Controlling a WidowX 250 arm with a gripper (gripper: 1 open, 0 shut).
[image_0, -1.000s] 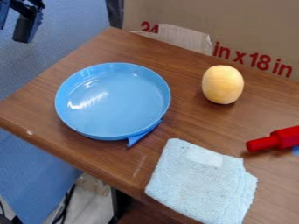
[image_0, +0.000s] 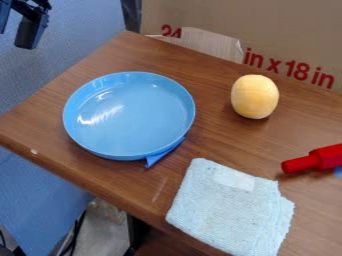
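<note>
My gripper is at the top left, partly cut off by the frame, its two dark fingers wide apart with nothing visible between them. Below it a light blue plate lies on the wooden table, with a small blue piece partly hidden under its near edge. A round pale yellow-orange object sits to the plate's right. A folded light blue cloth lies at the near right. A red object reaches in from the right edge, with something blue beside it.
A cardboard box stands along the back of the table. The table's left edge runs diagonally beside a blue floor area. Bare wood lies between the round object, the cloth and the plate.
</note>
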